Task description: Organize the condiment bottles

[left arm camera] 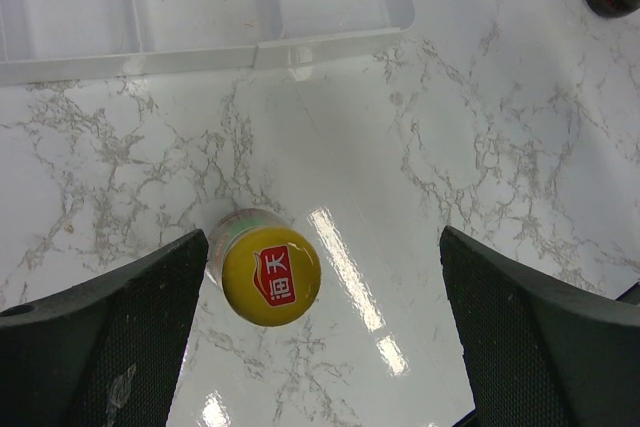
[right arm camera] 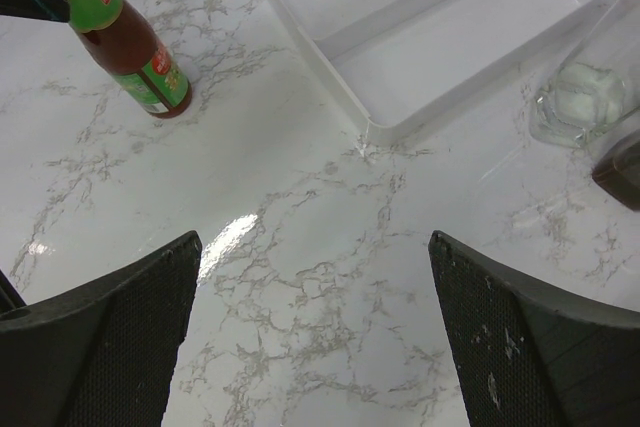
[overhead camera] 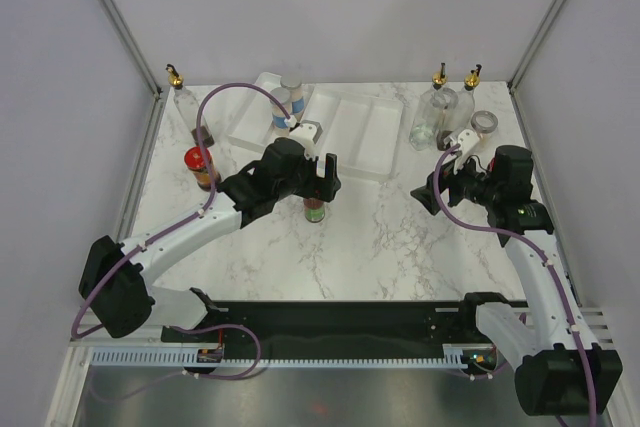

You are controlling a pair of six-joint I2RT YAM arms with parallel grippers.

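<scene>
A sauce bottle with a yellow cap [left arm camera: 272, 276] and green label stands upright below my left gripper [overhead camera: 320, 183], whose fingers are open either side of it in the left wrist view. The same bottle [right arm camera: 150, 77] is at upper left in the right wrist view. My right gripper [overhead camera: 430, 197] hangs open over bare table to the right. A white divided organizer [overhead camera: 360, 137] lies at the back centre. Clear pourer bottles [overhead camera: 435, 112] stand at back right, another [overhead camera: 188, 112] at back left. A red-lidded jar [overhead camera: 198, 161] is on the left.
Blue-banded canisters [overhead camera: 281, 112] stand in a white tray at the back. A metal-lidded jar [overhead camera: 484, 123] is at back right, with a dark bottle partly hidden behind the right arm. The front middle of the marble table [overhead camera: 370, 257] is clear.
</scene>
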